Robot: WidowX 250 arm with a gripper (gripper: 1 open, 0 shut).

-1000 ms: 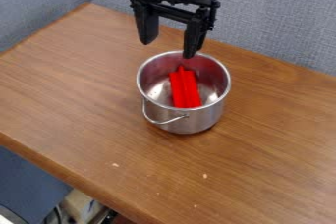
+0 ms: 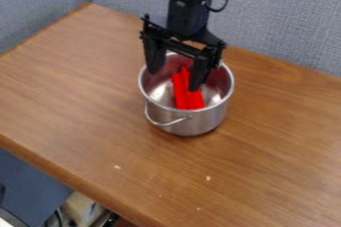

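Note:
A steel pot (image 2: 200,121) with a wire handle stands on the wooden table, a red block (image 2: 186,98) lying inside it. My black gripper (image 2: 174,72) hangs over the pot from above, its two fingers apart at rim height, one at the left side and one at the right, near the red block's upper end. Nothing shows held between them.
The wooden table (image 2: 67,102) is clear to the left, right and front of the pot. Grey padded walls stand behind, and a dark gap with cables is past the table's lower left edge.
My gripper has come down from above the back of the pot to its rim, over the red block. The pot appears unmoved.

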